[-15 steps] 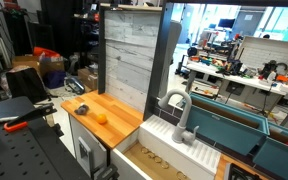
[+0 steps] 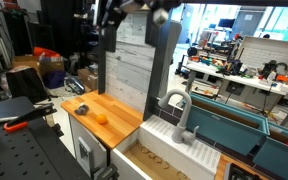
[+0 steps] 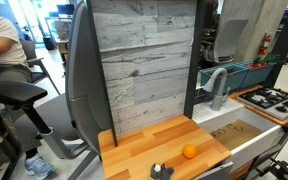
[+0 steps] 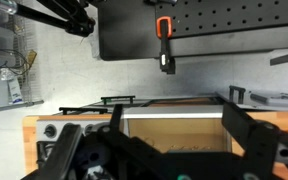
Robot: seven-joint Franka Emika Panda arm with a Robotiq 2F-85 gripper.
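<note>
The arm with my gripper shows along the bottom of the wrist view. Its dark fingers [image 4: 115, 122] stand wide apart, and no object shows between them. Beyond them is the white sink [image 4: 179, 134] with a few small rings on its brown bottom. In exterior view 1 the dark, blurred arm [image 2: 144, 14] hangs across the top, well above the counter. On the wooden counter [image 2: 121, 109] lies a small orange round object [image 2: 101, 119]. Near it is a small grey object. Exterior view 2 shows both, but no gripper is in it.
A grey faucet [image 2: 179, 107] rises behind the sink. Tall wood-patterned panels [image 3: 154, 60] stand behind the counter. A black perforated tabletop [image 4: 234, 18] lies across the floor gap from the sink. A cooktop [image 3: 268, 101] sits to the right.
</note>
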